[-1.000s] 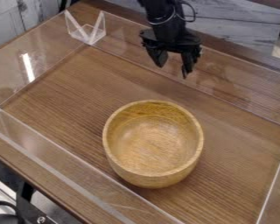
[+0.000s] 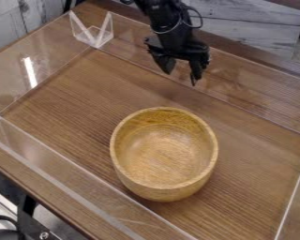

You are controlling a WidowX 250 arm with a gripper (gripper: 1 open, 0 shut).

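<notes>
My gripper (image 2: pixel 182 66) hangs over the back middle of the wooden surface, a black arm reaching down from the top edge, its fingers apart with nothing visible between them. A yellow oval bowl (image 2: pixel 163 154) sits in the front middle, well apart from the gripper.
The wooden surface (image 2: pixel 65 103) is clear around the bowl and gripper. Clear plastic pieces show at the upper left and left edge. A black cable lies at the bottom-left corner.
The gripper has shifted slightly over the back of the surface, with a small change in its pose. The bowl has stayed where it was.
</notes>
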